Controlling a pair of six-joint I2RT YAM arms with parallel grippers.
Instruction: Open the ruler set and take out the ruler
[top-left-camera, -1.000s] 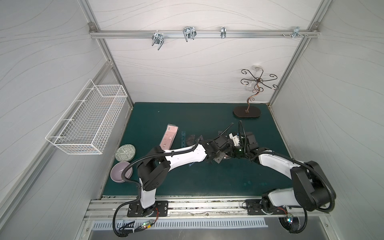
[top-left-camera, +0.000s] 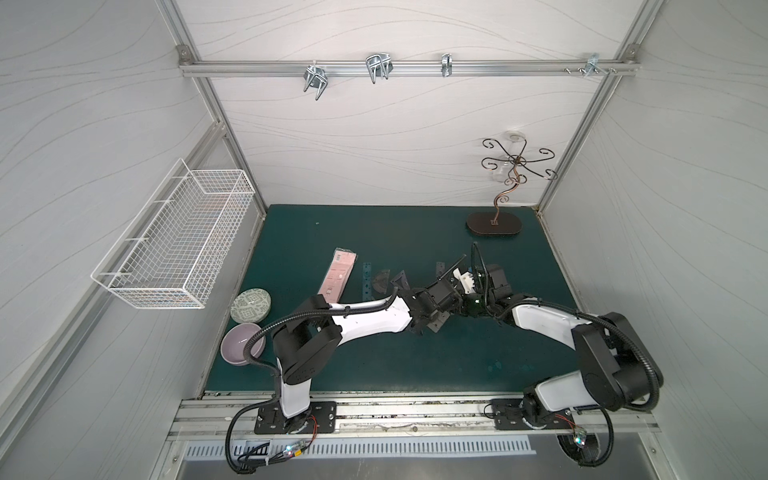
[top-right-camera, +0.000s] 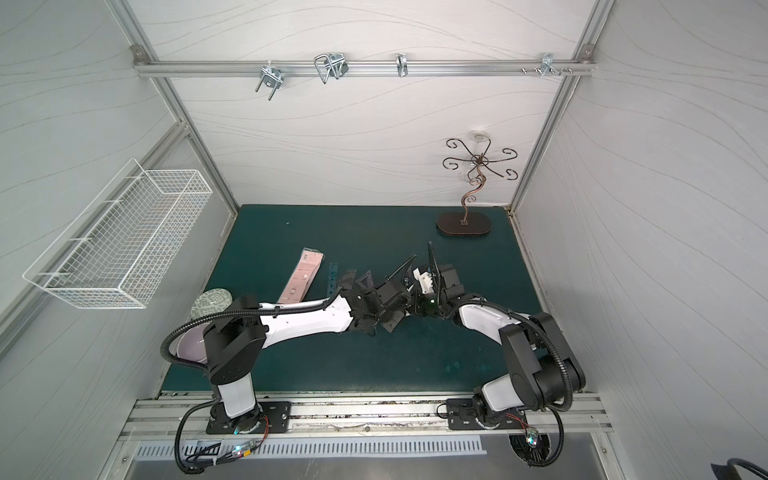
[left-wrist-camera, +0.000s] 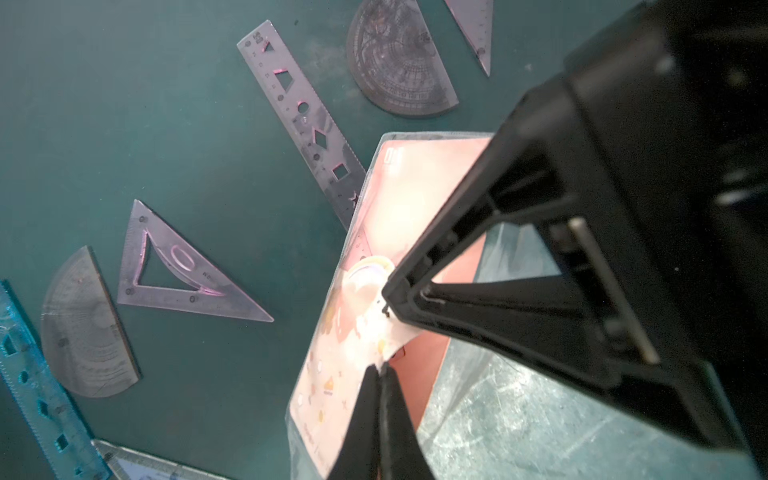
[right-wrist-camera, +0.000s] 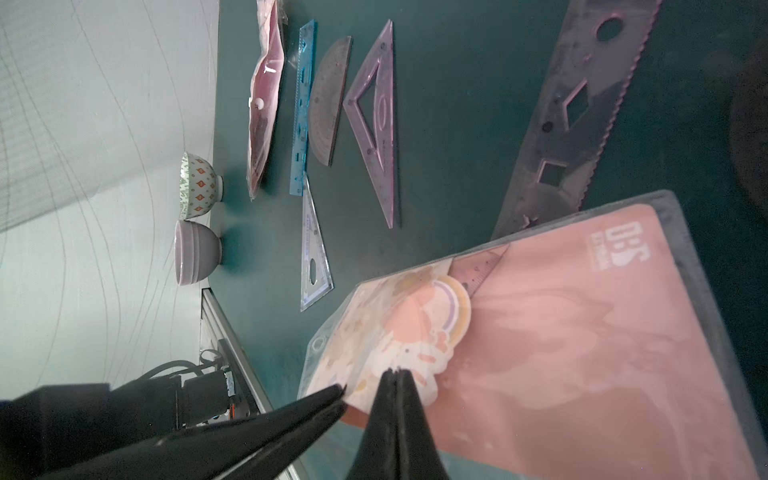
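A clear pouch with a pink card and a rainbow print (right-wrist-camera: 576, 344) lies under both grippers. A purple set square (right-wrist-camera: 485, 268) shows inside it; the pouch's clear film is creased near the gripper tips. My left gripper is shut over the printed part. Beside it my right gripper is shut, its tips at the pouch in the left wrist view. Whether either pinches thin film I cannot tell. A purple ruler (left-wrist-camera: 308, 120) lies on the mat, one end meeting the pouch's edge. In the top views the arms hide most of the pouch.
Loose on the mat are a purple triangle (left-wrist-camera: 180, 272), protractors (left-wrist-camera: 88, 328), a blue ruler (left-wrist-camera: 40, 392) and a white-edged set square (right-wrist-camera: 314, 256). A second pink pouch (top-left-camera: 337, 274) lies left. Bowls (top-left-camera: 240, 344) stand far left; a metal stand (top-left-camera: 493, 224) is back right.
The right arm was slightly farther out to the right a second ago and is now a little more inward, its gripper close to the left one. The left arm has barely shifted.
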